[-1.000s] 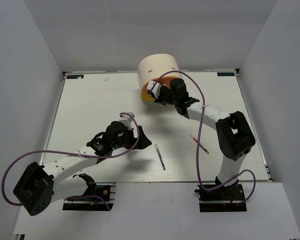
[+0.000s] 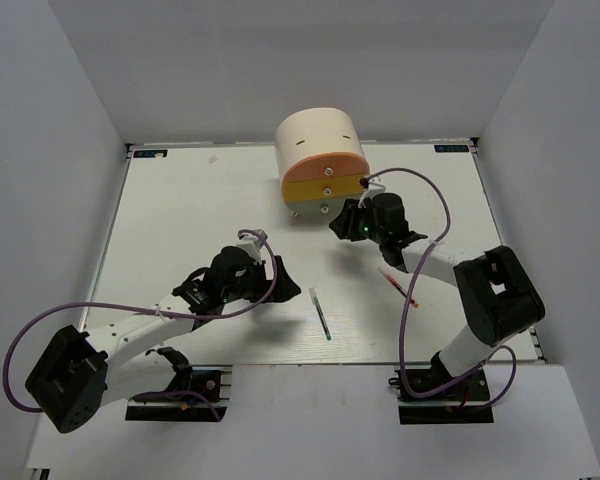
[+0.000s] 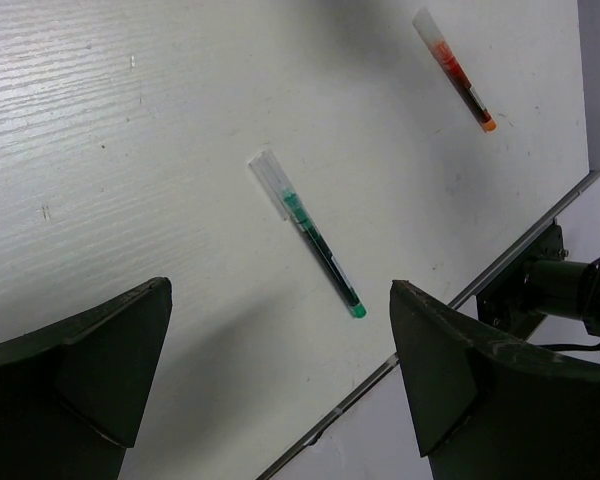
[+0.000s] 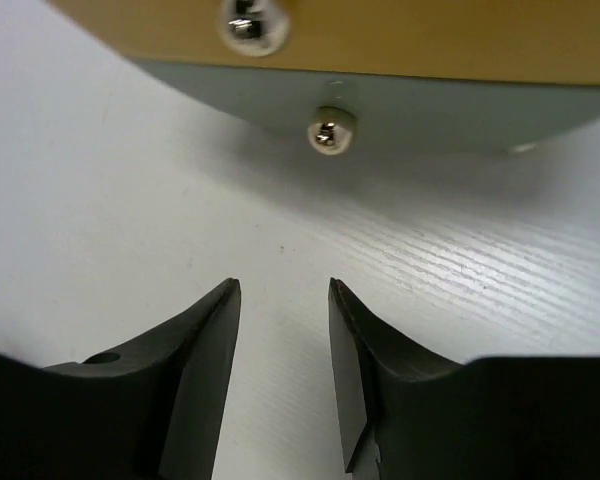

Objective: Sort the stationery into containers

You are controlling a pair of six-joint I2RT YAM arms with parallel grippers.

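A green pen with a clear cap lies on the table near the front; in the left wrist view the green pen lies beyond and between my fingers. Farther right lies a red pen. The drawer unit stands at the back, its orange, yellow and grey-green drawers shut. My left gripper is open above the table, left of the green pen, holding nothing. In front of the lowest drawer's knob, my right gripper stands open and empty, apart from the knob.
The table is bare on its left and at the back right. Purple cables run along both arms. The right forearm reaches over the table just behind the red pen.
My right gripper has drawn back from the drawer fronts, toward the front and right, so the knobs show. The left arm and both pens have not moved.
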